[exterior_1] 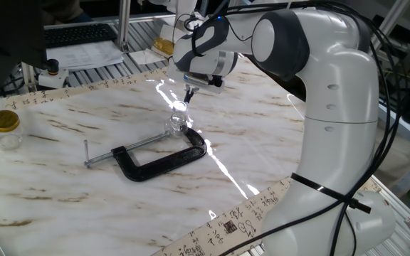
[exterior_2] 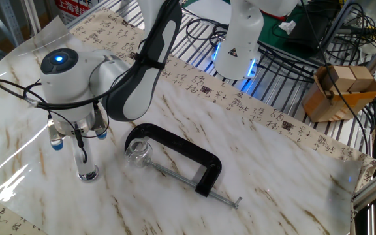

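My gripper [exterior_1: 189, 97] hangs above the table, pointing down, just beyond the far end of a black C-clamp [exterior_1: 164, 165]. Its fingers stand wide apart in the second exterior view, so the gripper is open. A small clear glass piece [exterior_2: 138, 151] sits at the clamp's end, overlapping the frame and the screw tip. In the second exterior view a shiny, cylinder-like thing [exterior_2: 88, 173] appears directly below my gripper [exterior_2: 82, 156]; contact between them cannot be judged. The clamp lies flat, its long screw [exterior_2: 187, 180] extending past the frame.
A clear jar with a gold lid [exterior_1: 4, 122] stands at the table's left side. Beyond the far edge are a keyboard [exterior_1: 79, 34] and papers. A cardboard box [exterior_2: 338, 91] sits off the table. The marbled surface [exterior_2: 286, 176] right of the clamp is free.
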